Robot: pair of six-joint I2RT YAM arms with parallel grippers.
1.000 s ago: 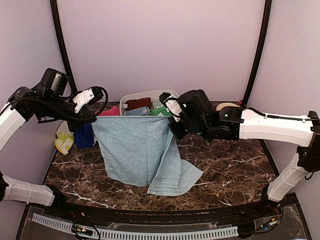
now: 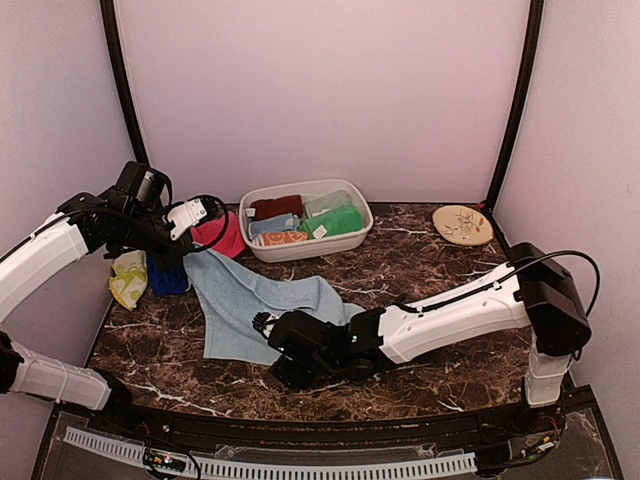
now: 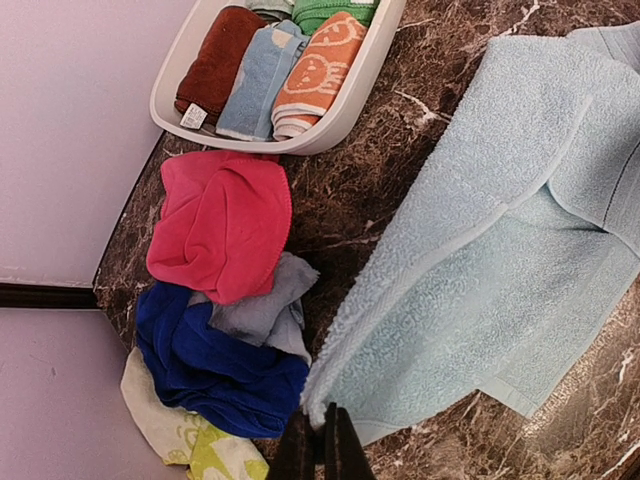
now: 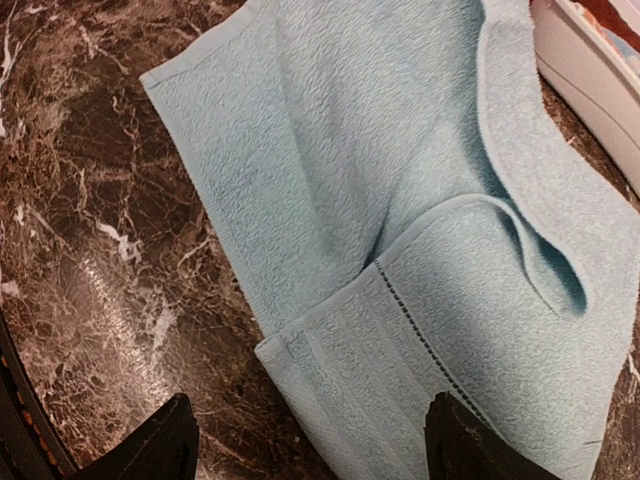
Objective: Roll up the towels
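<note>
A light blue towel [image 2: 235, 310] lies loosely over the middle of the table, folded over on itself at its right part. My left gripper is shut on one of its corners, at the far left. Over the near part of the towel, my right gripper stands part open, fingers [image 4: 160, 445] spread wide and nothing between them. From its wrist view the towel [image 4: 420, 330] shows a stitched band and a curled edge just ahead. The right arm hides the towel's right end in the top view.
A white bin [image 2: 305, 250] with several rolled towels stands at the back. Crumpled pink [image 3: 220, 225], dark blue [image 3: 205, 350] and white-yellow [image 3: 215, 450] cloths lie at the left. A round plate [image 2: 463, 225] is at the back right, with bare table before it.
The towel came down from being held up between both grippers and now lies on the table. My right gripper let its corner go and moved toward the near edge; the left moved slightly down, still gripping.
</note>
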